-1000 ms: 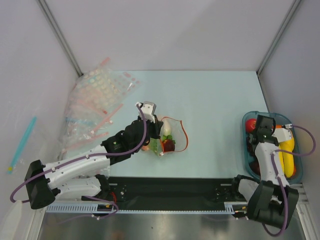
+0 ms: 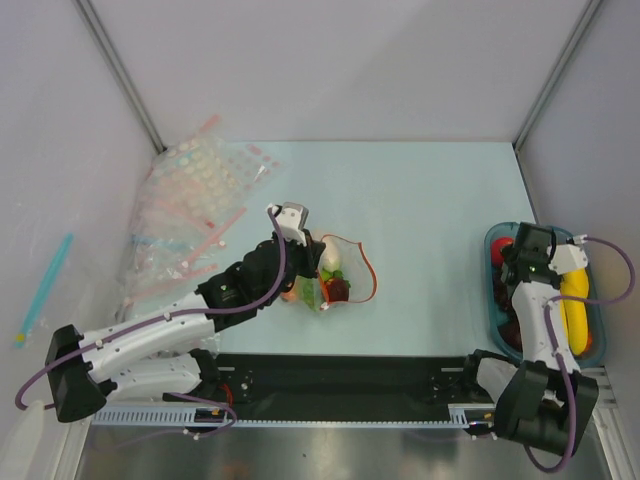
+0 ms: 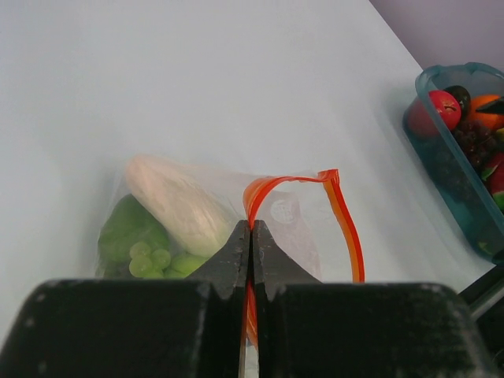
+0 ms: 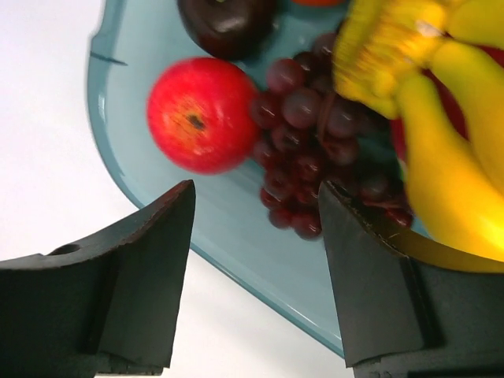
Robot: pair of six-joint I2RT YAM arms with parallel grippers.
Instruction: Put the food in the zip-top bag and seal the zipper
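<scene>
A clear zip top bag with an orange rim [image 3: 344, 220] stands propped open at the table's centre. Inside it are a pale long food piece [image 3: 181, 205], green pieces [image 3: 134, 228] and a dark red one [image 2: 338, 290]. My left gripper is shut on the bag's rim, the thin orange edge running between its fingertips. Over the blue basket [image 2: 492, 320] at the right, my right gripper is open with nothing gripped. Below its fingers lie dark grapes [image 4: 303, 169], a red round fruit [image 4: 201, 118] and yellow bananas [image 4: 445, 165].
Several flat clear bags [image 2: 195, 190] lie at the left of the table. A blue strip [image 2: 45, 280] is at the far left. The white table [image 2: 420, 220] is clear between the open bag and the basket.
My left arm has shifted very slightly left, still at the rim.
</scene>
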